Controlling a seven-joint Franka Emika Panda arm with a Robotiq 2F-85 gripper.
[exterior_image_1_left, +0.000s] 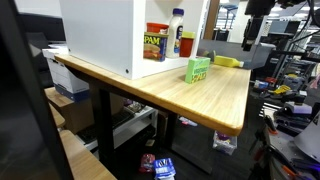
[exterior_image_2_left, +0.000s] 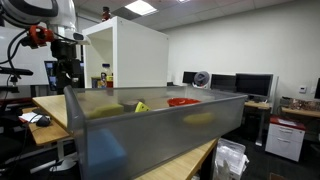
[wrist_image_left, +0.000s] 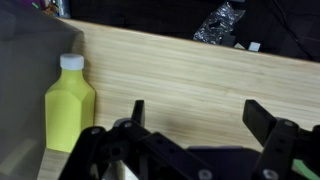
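My gripper stands open over the wooden table (wrist_image_left: 180, 75), with only bare wood showing between its fingers in the wrist view. A yellow bottle (wrist_image_left: 70, 108) with a pale cap lies left of it, beside a dark grey wall. In exterior view 1 a yellow item (exterior_image_1_left: 228, 62) lies toward the far end of the table. A green box (exterior_image_1_left: 198, 70) stands near the table's edge. Behind it are a Spam can (exterior_image_1_left: 155, 46), a red-bodied jar (exterior_image_1_left: 186, 46) and a white bottle (exterior_image_1_left: 176, 24). Above the table's far right hangs the gripper (exterior_image_1_left: 258, 32).
A white shelf unit (exterior_image_1_left: 105, 35) rises at the table's back. In exterior view 2 a grey bin (exterior_image_2_left: 165, 135) fills the foreground, with a red item (exterior_image_2_left: 182, 101) and a yellow item (exterior_image_2_left: 140, 106) showing in it. The front part of the table is clear.
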